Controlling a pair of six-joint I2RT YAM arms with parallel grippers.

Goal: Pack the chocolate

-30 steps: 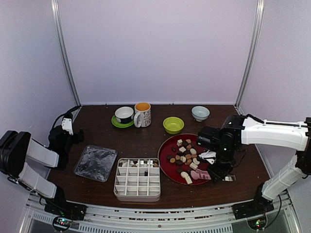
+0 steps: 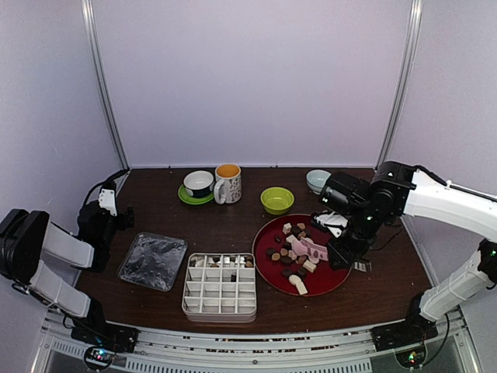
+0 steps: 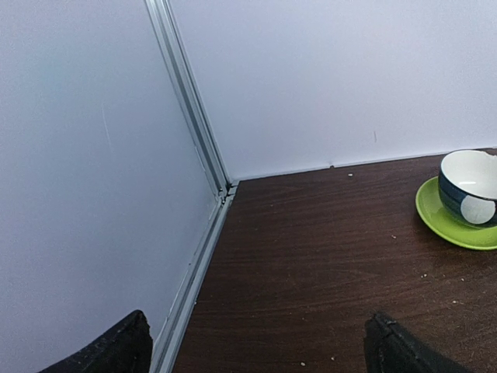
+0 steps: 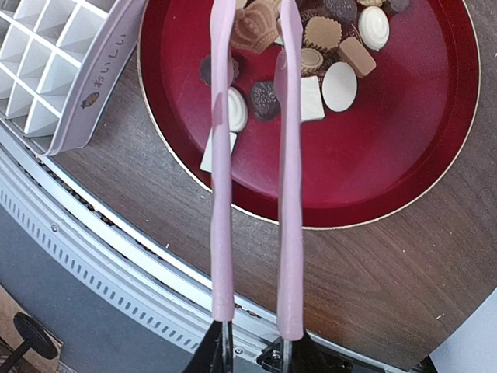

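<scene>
A red plate (image 2: 272, 276) holds assorted brown, dark and white chocolates (image 4: 321, 33). Just left of it is a white divided box (image 2: 219, 299), with a few pieces in its back cells. My right gripper (image 2: 330, 256) hangs over the plate with long pink fingers (image 4: 290, 194), part open; whether a chocolate is between their tips is unclear. A clear plastic lid (image 2: 151, 260) lies left of the box. My left gripper (image 2: 124, 217) rests at the left side, open and empty, its black fingers (image 3: 109, 350) apart in the left wrist view.
Along the back stand a cup on a green saucer (image 2: 194, 198), a mug (image 2: 228, 186), a green bowl (image 2: 277, 200) and a pale blue bowl (image 2: 318, 179). The back left of the table is bare.
My right arm has risen and moved toward the back of the table, its pink fingers shifting over the chocolates on the plate. The left arm is unmoved.
</scene>
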